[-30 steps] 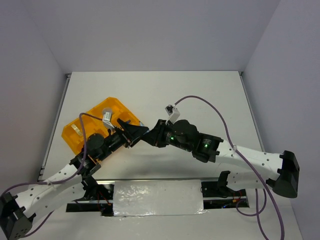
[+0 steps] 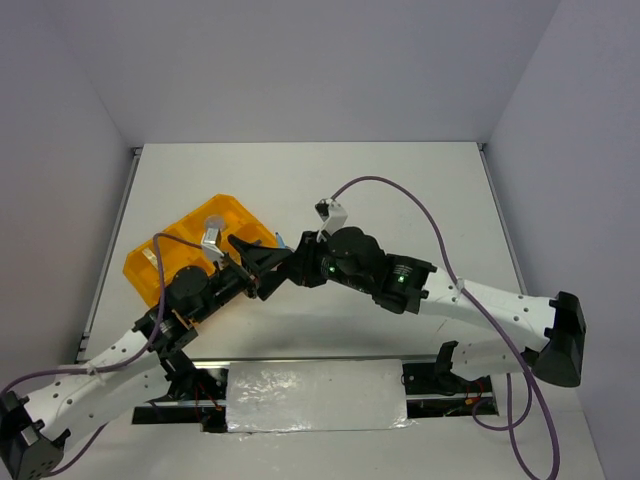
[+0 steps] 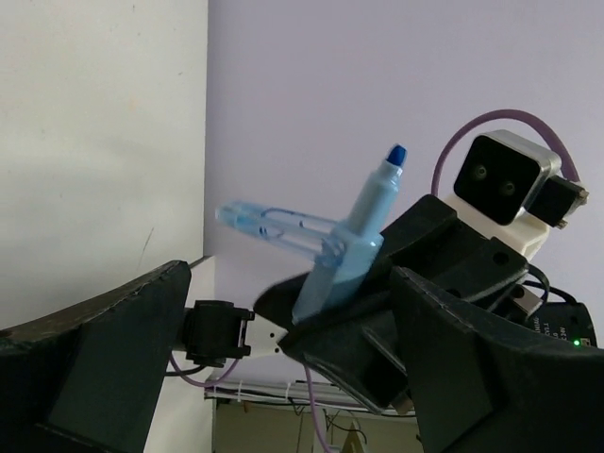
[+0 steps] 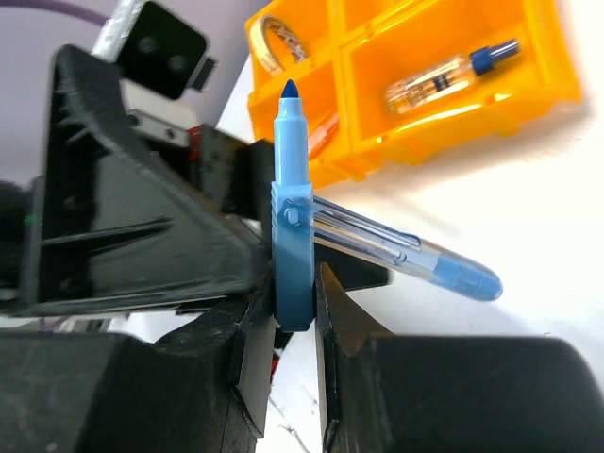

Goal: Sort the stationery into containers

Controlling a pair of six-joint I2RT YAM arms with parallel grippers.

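A light blue marker with a dark blue tip [image 4: 293,212] is pinched near its lower end by my right gripper, which is shut on it. A clear, blue-ended piece [image 4: 415,257] juts sideways from the marker's body. My left gripper stands open. In the left wrist view the marker [image 3: 349,247] appears between its spread fingers, and whether they touch it I cannot tell. Seen from above, both grippers meet near the orange box's right side, and a bit of the blue marker [image 2: 280,240] shows beside them.
The orange divided box [image 2: 235,207] lies on the left of the white table, partly under my left arm. Its compartments hold a tape roll [image 4: 277,43], a clear bottle with a blue cap [image 4: 444,77] and a reddish item [image 4: 324,132]. Table space at the back right is bare.
My right arm has shifted a little left and away from the table's front, its wrist turning slightly. More of the blue marker now shows from above. The left arm has shifted only slightly.
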